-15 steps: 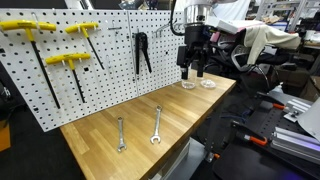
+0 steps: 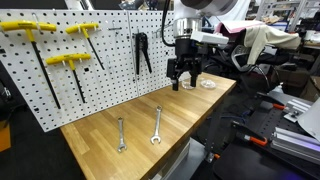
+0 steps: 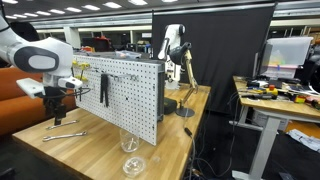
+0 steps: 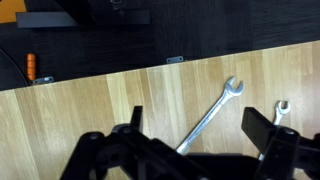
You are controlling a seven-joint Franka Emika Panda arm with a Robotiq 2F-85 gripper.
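Note:
Two silver wrenches lie apart on the wooden tabletop: a shorter one [image 2: 121,135] at left and a longer one [image 2: 156,125] right of it. Above the table, right of both wrenches in the first exterior view, my gripper [image 2: 184,83] points down, open and empty. From the wrist, the longer wrench [image 4: 208,120] lies diagonally below the gap between the fingers, its lower end hidden by the gripper. Part of the shorter wrench [image 4: 280,112] appears near the right edge, partly covered by a finger.
A white pegboard [image 2: 110,75] lines the table's back, hung with yellow-handled tools [image 2: 77,60] and a black tool [image 2: 141,50]. Clear round dishes [image 2: 208,84] stand at the table's right end. Bare wood [image 2: 95,125] surrounds the wrenches.
My gripper has come down and moved left in the first exterior view, nearer the wrenches. Both wrenches have stayed in place.

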